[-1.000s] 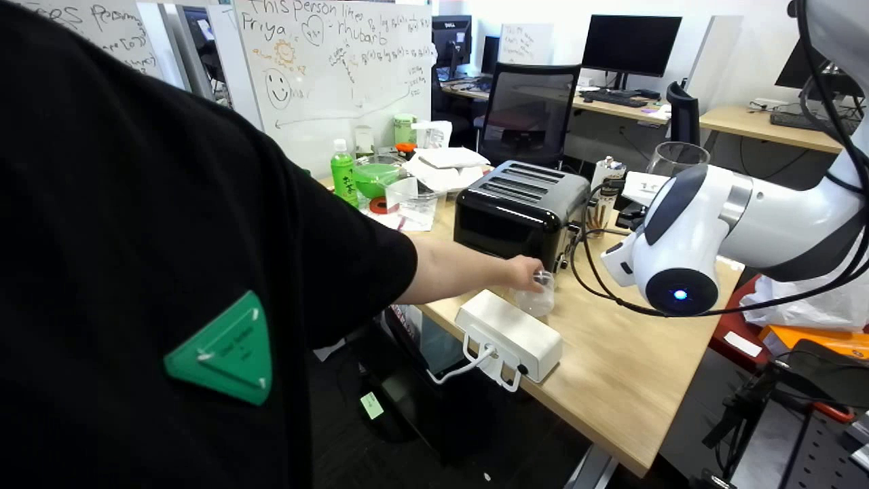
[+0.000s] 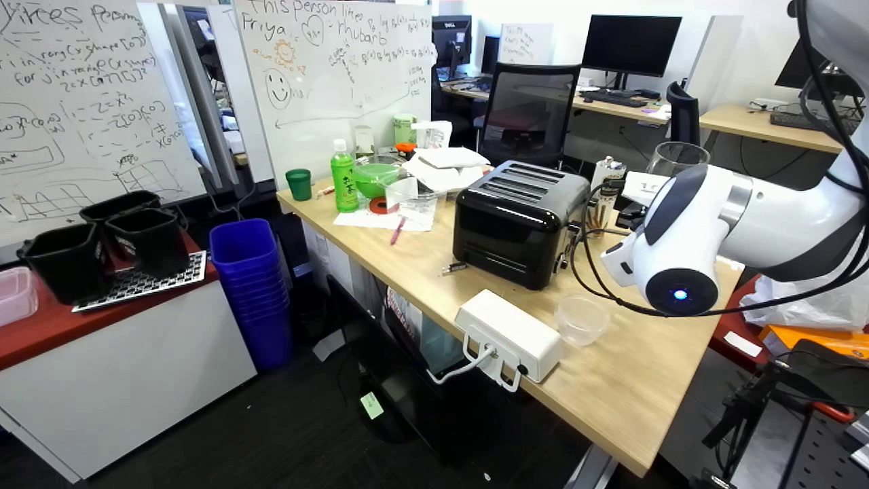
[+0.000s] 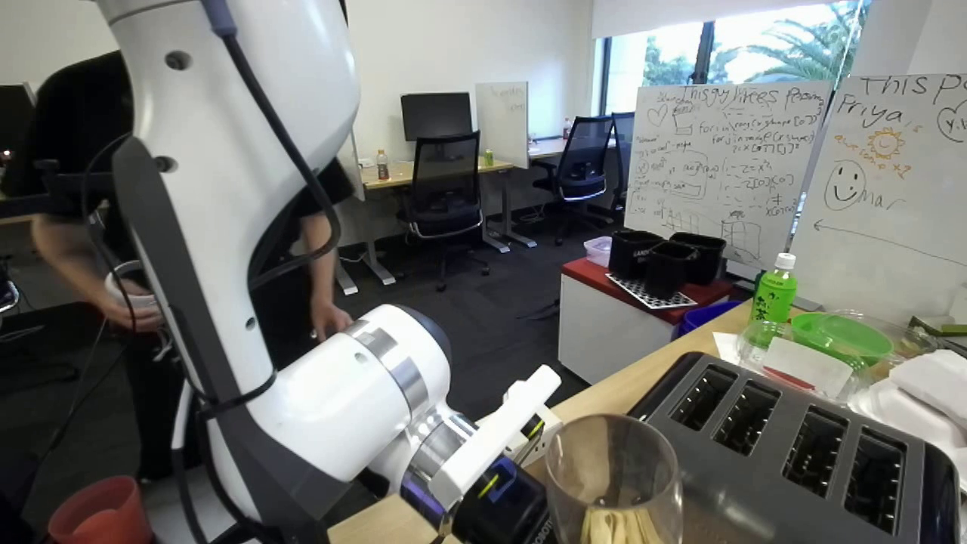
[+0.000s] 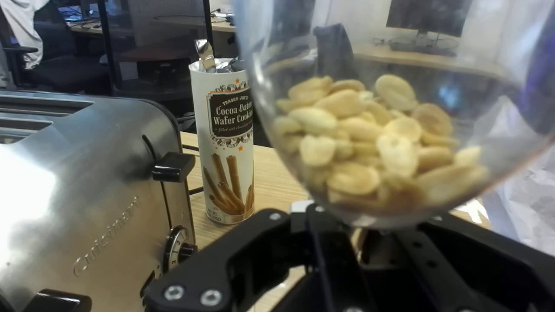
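A clear glass (image 4: 380, 135) with peanuts in its bottom fills the upper right of the wrist view. My gripper is shut on it from below; where the fingers meet the glass is mostly hidden. Exterior view 2 shows the glass (image 3: 614, 453) upright beside the toaster. In exterior view 1 its rim (image 2: 677, 151) rises behind my arm, which hides the gripper. An empty clear plastic cup (image 2: 582, 319) stands on the table between the toaster and the table's right part.
The black and silver toaster (image 2: 521, 224) is close on the left in the wrist view. Near it stands a wafer cookie canister (image 4: 223, 140) with utensils inside. A white power box (image 2: 509, 334) sits at the table edge. The near right tabletop (image 2: 627, 383) is bare.
The person's arm has left exterior view 1. The clear plastic cup they were holding now stands on the table, farther right. My arm looks unmoved.
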